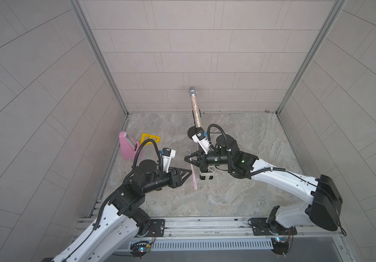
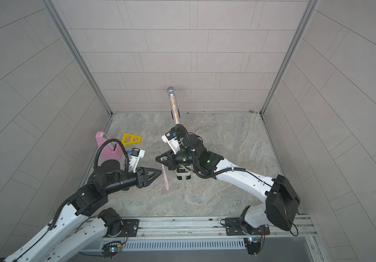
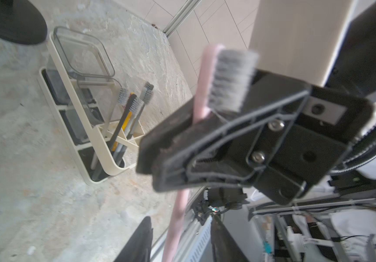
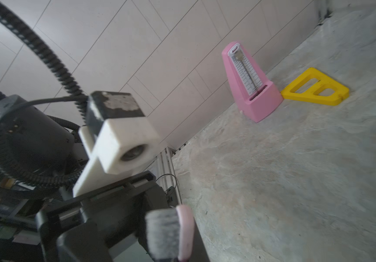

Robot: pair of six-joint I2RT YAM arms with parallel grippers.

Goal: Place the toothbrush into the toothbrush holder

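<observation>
A pink toothbrush (image 3: 179, 214) with grey bristles hangs in the air, bristles upward. My right gripper is shut on it just below the head. In the right wrist view, only the toothbrush head (image 4: 187, 233) shows at the bottom. My left gripper (image 1: 189, 176) stands open just left of the handle in the top left view. Its dark fingers (image 3: 140, 240) are apart at the bottom of the left wrist view. The cream toothbrush holder (image 3: 83, 111) stands on the surface with several brushes inside; from above, the right arm partly covers it (image 1: 209, 174).
A pink metronome (image 4: 262, 98) and a yellow frame (image 4: 316, 89) stand at the left. Behind the right gripper rises a glittery post (image 1: 195, 109) on a black base (image 3: 15, 26). The marbled surface in front of the holder is clear.
</observation>
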